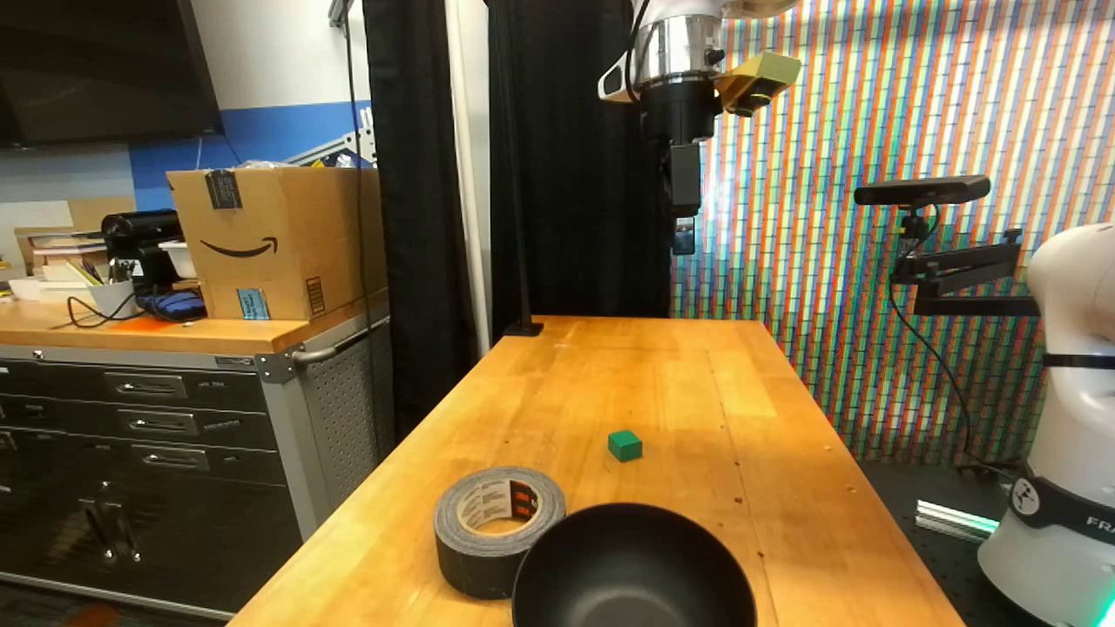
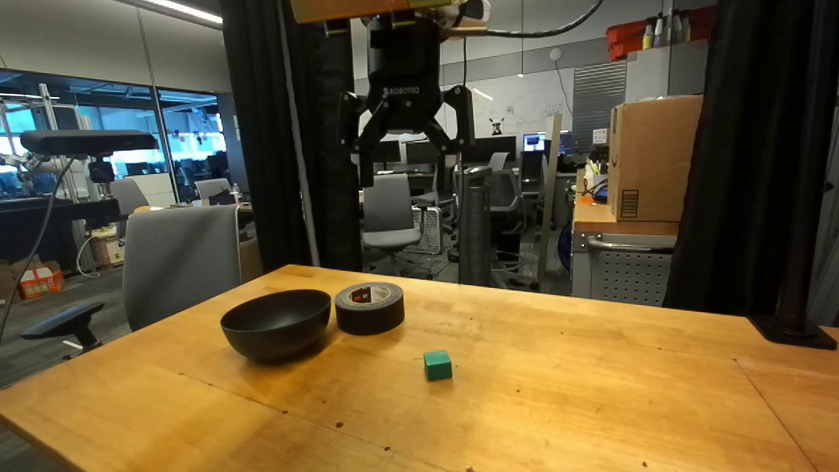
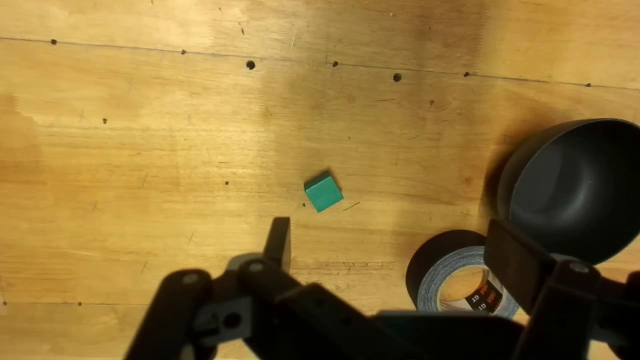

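A small green cube [image 1: 625,445] lies alone on the wooden table. Close to the table's near end in exterior view 1 stands a black bowl [image 1: 633,569], empty inside as far as I see. Beside it a roll of grey tape [image 1: 460,543] lies flat. High above the table my gripper [image 2: 412,172] points down, its fingers wide apart with nothing between them. In the wrist view the cube [image 3: 324,193] shows beyond the left fingertip, while the right finger covers part of the tape roll [image 3: 433,264] and the edge of the bowl [image 3: 576,198].
The wooden table [image 2: 598,377] is bare around the cube and toward its far end. A black stand base [image 2: 790,332] sits at the table's edge, by the dark curtain. A camera on an arm [image 1: 922,192] stands off the table's side.
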